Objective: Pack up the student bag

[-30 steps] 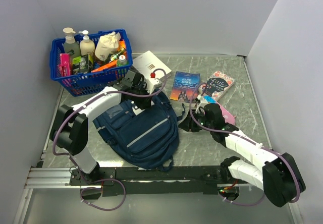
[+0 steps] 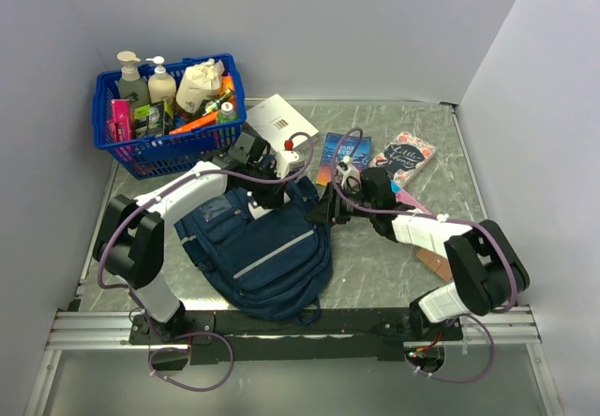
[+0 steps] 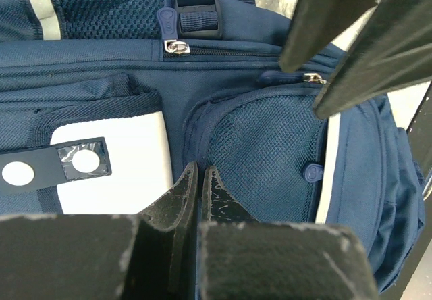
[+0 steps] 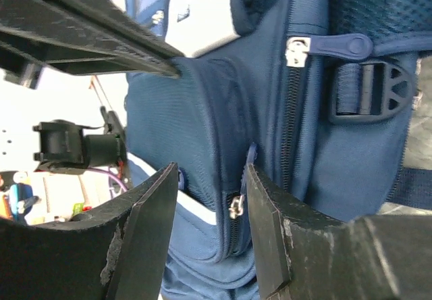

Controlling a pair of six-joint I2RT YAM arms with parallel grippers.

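The navy backpack [image 2: 253, 261] lies flat in the lower middle. My left gripper is shut on the backpack's fabric, beside a white label [image 3: 118, 165] and a mesh pocket [image 3: 263, 151]. My right gripper [image 2: 328, 205] stands open over the bag's right edge, close to a zipper pull on the pocket; its dark fingers also reach into the left wrist view from the upper right.
A blue basket [image 2: 112, 140] of bottles and supplies sits at back left. A white folder [image 2: 281, 116], Jane Eyre book [image 2: 337, 154], Little Women book [image 2: 403, 158] and brown item [image 2: 434, 264] lie around the bag. Bare table is at front right.
My right gripper has moved left and up from the table beside the backpack to over its right edge. The left arm has stayed in place.
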